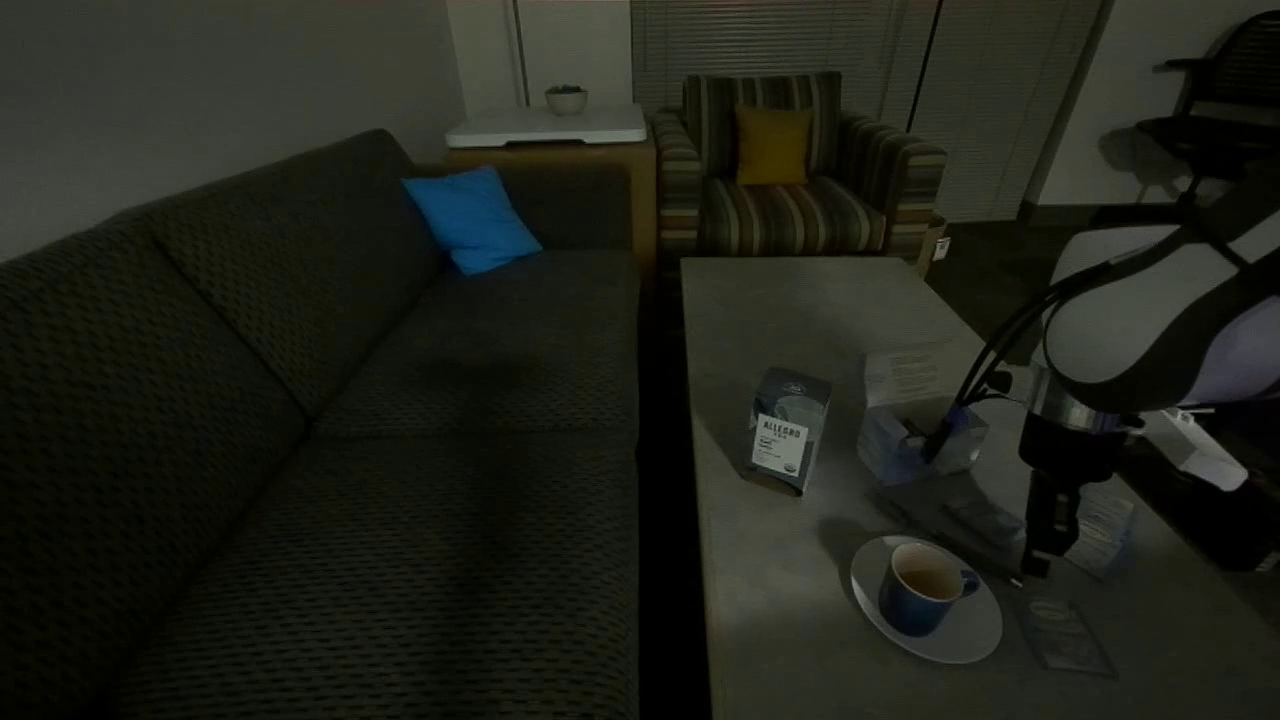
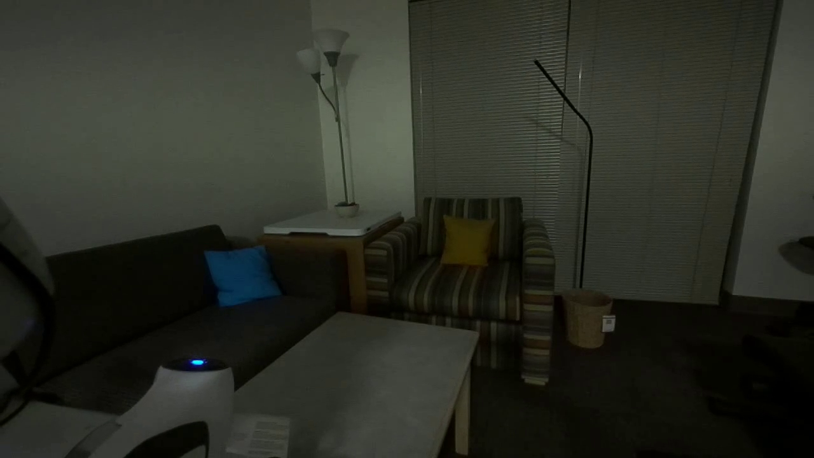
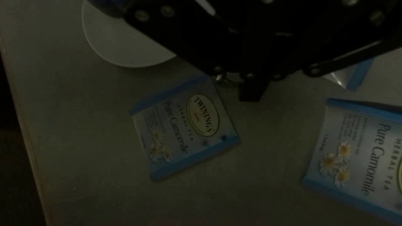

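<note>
My gripper [image 1: 1035, 566] points down over the table, right of the saucer, its fingers together. In the wrist view the gripper is shut, with nothing showing between its fingers. A blue-edged camomile tea packet [image 3: 188, 130] lies flat just beyond the fingertips. Another camomile packet [image 3: 350, 162] is at the right edge of that view. A blue cup [image 1: 917, 607] with brownish contents stands on a white saucer [image 1: 890, 628]. Farther back are an open, pale tea box [image 1: 894, 457] and an upright Allegro box [image 1: 781, 444].
A dark, slender object [image 1: 978, 550] rests behind the saucer, possibly a spoon. A sofa [image 1: 480, 528] runs along the left, with a striped armchair [image 1: 786, 221] beyond the table. The room is dim.
</note>
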